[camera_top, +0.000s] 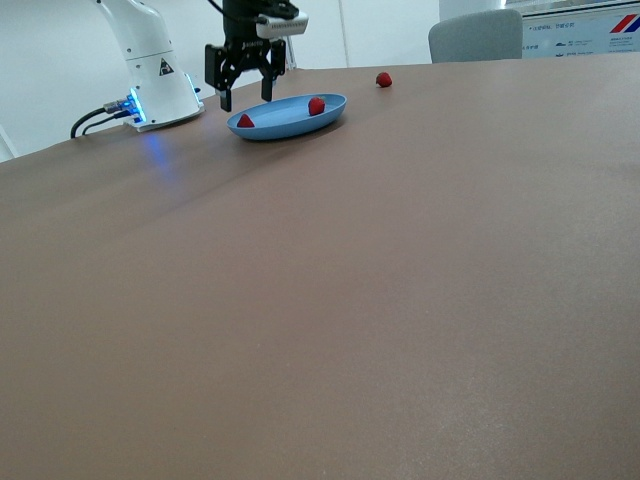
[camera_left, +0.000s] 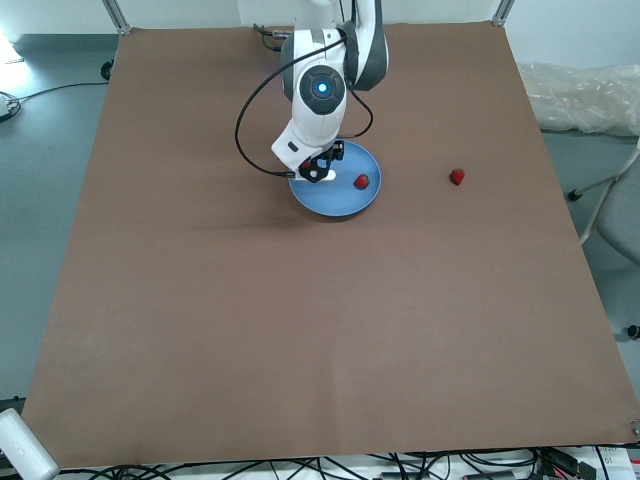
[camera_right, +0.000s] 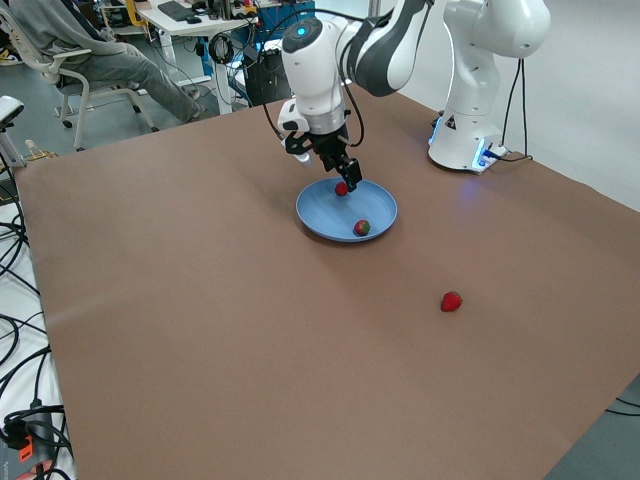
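A blue plate (camera_left: 335, 200) lies on the brown table. It holds one strawberry (camera_left: 361, 181) near its front and another strawberry (camera_top: 245, 121) close below my gripper (camera_top: 246, 95). In the top view my black gripper hangs over the plate with its two fingers apart and nothing seen between them. In the left view it partly hides the plate's back. A third strawberry (camera_right: 451, 301) lies on the table off the plate.
The wide brown table (camera_left: 300, 330) is otherwise clear. A grey chair (camera_left: 625, 215) stands beyond its right edge in the left view. Cables lie along one table edge.
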